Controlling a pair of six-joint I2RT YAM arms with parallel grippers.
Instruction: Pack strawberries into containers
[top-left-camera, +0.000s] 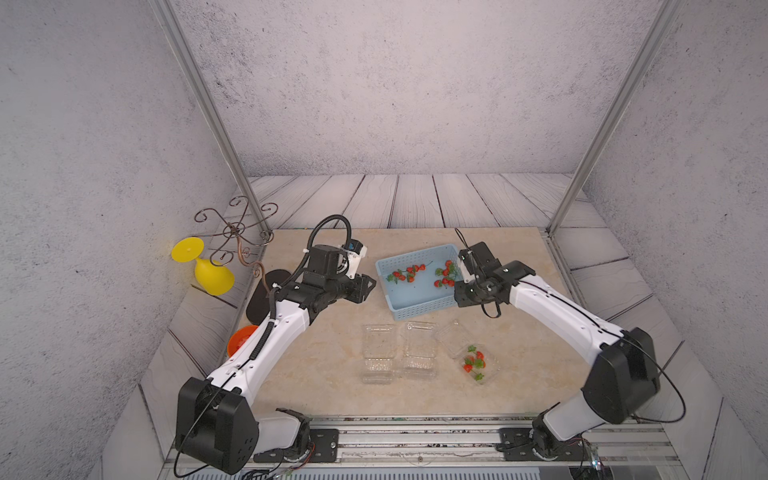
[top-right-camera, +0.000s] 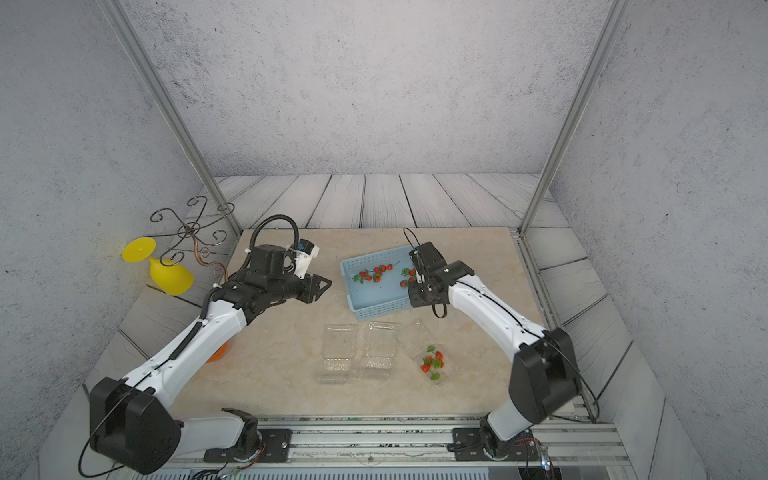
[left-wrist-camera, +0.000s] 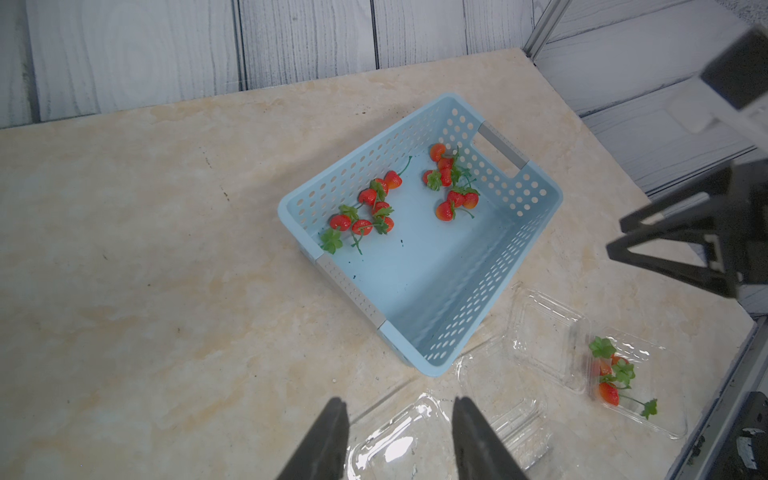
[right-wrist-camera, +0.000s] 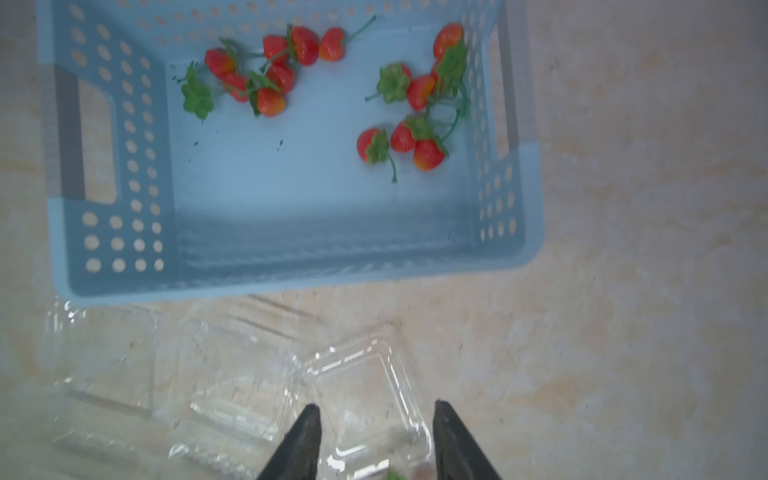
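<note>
Several red strawberries with green tops lie in two groups inside the blue basket (left-wrist-camera: 421, 264). Three clear hinged containers stand in front of it; the right one (top-left-camera: 472, 364) holds several strawberries, the middle (top-left-camera: 419, 344) and left (top-left-camera: 379, 344) look empty. My left gripper hangs left of the basket, fingers apart and empty. My right gripper is raised over the right side of the basket, its view pointing down at the strawberries and containers, fingers open with nothing between them.
At the far left are a yellow object (top-left-camera: 213, 276), a scrolled metal stand and an orange bowl (top-left-camera: 240, 340), partly hidden by my left arm. The table is clear right of the basket and along its back.
</note>
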